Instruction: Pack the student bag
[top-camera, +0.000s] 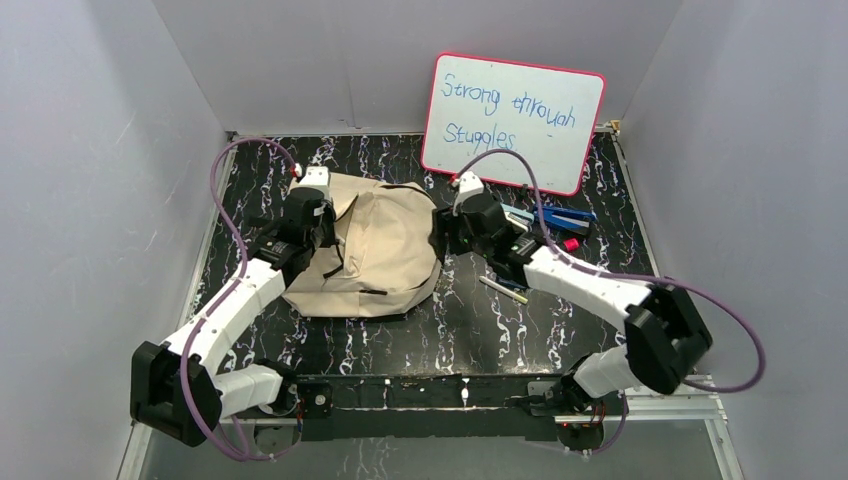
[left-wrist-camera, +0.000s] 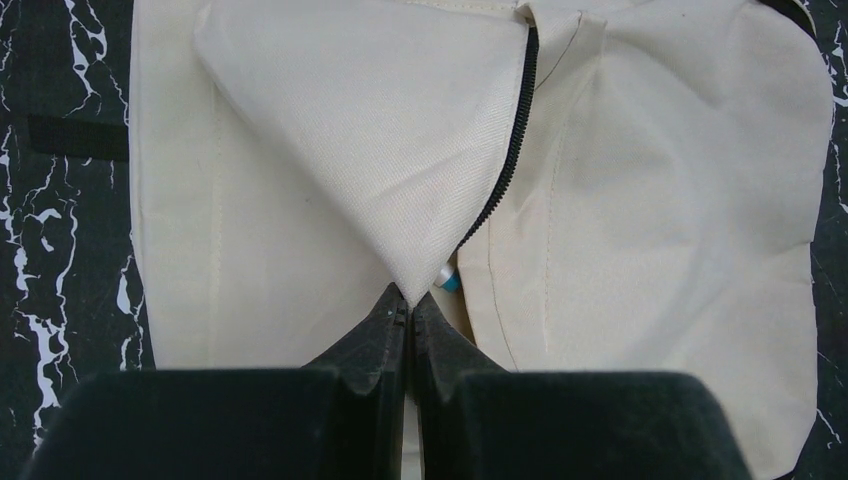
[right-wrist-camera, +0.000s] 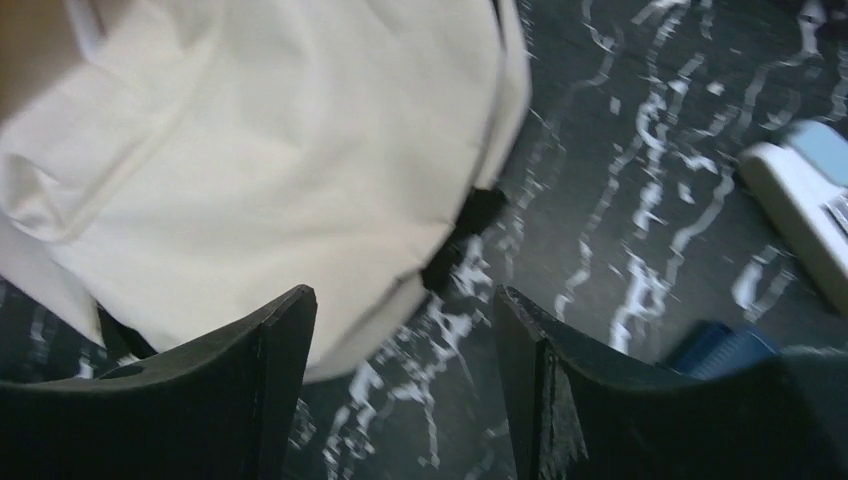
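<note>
The cream student bag (top-camera: 395, 245) lies flat on the dark marbled table, its front pocket edged by a black zipper (left-wrist-camera: 515, 130). My left gripper is shut on the pocket's flap (left-wrist-camera: 400, 150), pulling it up to a point. Just inside the pocket mouth shows the teal-and-white end of a pen (left-wrist-camera: 448, 278); the rest of it is hidden. Over the bag's right edge, my right gripper stands open with nothing between its fingers. Beyond it in the right wrist view are a pale device (right-wrist-camera: 800, 200) and a dark blue item (right-wrist-camera: 725, 350), both blurred.
A whiteboard (top-camera: 512, 120) with blue writing leans at the back right. Right of the bag lie a pale stick (top-camera: 503, 291), a blue item (top-camera: 565, 214) and a red piece (top-camera: 571, 245), partly behind the right arm. The front right of the table is clear.
</note>
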